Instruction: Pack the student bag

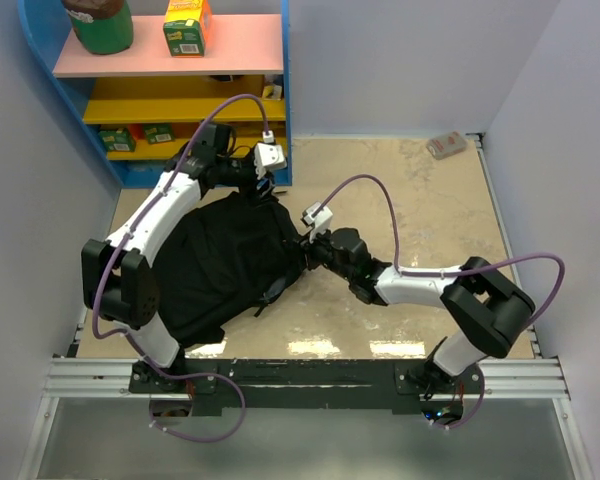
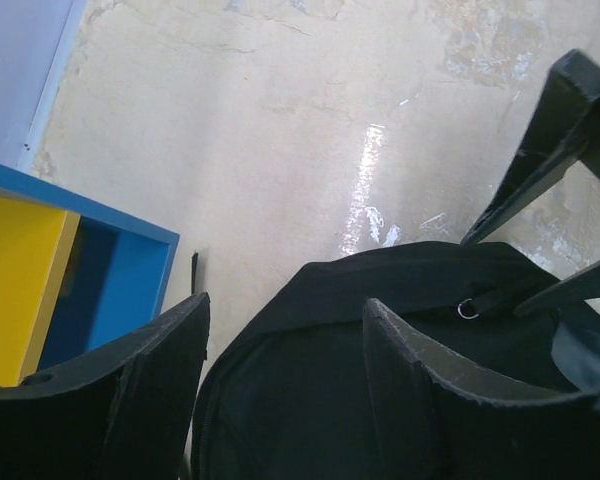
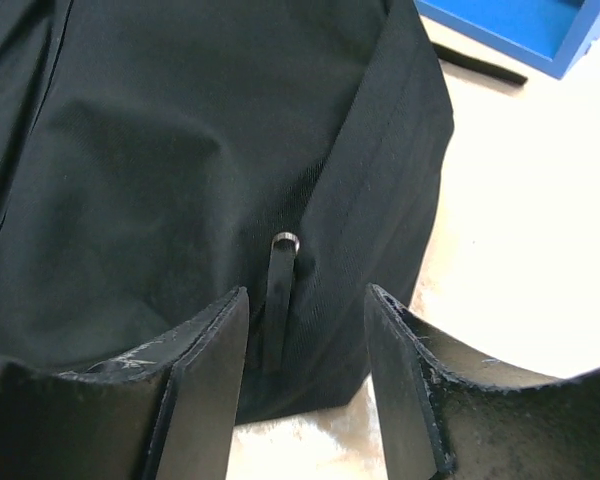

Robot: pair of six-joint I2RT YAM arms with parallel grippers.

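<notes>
A black fabric bag point(image 1: 215, 262) lies spread on the floor mat below the shelf unit. My left gripper point(image 1: 260, 180) hangs over its upper right edge, fingers apart; in the left wrist view the bag point(image 2: 280, 410) is beneath them. My right gripper point(image 1: 308, 245) is at the bag's right edge; in the right wrist view its fingers are apart around a short black pull tab point(image 3: 278, 300) with a metal ring on the bag. The right gripper's fingertips also appear at the upper right of the left wrist view, close to that ring.
A blue shelf unit point(image 1: 287, 100) with pink and yellow shelves holds a green cylinder point(image 1: 102, 30), a carton point(image 1: 188, 28) and small boxes. A small pale block point(image 1: 447, 145) lies at the back right. The right half of the surface is mostly clear.
</notes>
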